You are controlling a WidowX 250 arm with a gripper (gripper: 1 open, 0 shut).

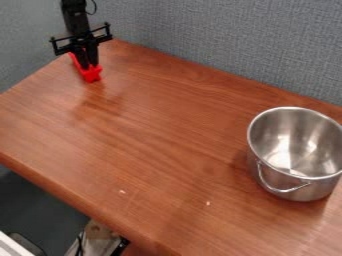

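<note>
My black gripper (83, 54) is at the far back-left corner of the wooden table, shut on a red object (91, 73). The object is partly hidden behind the gripper, and its exact shape is hard to tell at this size.
A steel pot (294, 152) with a wire handle stands at the right side of the table. The middle and front of the table are clear. Grey padded walls (227, 35) border the back and left.
</note>
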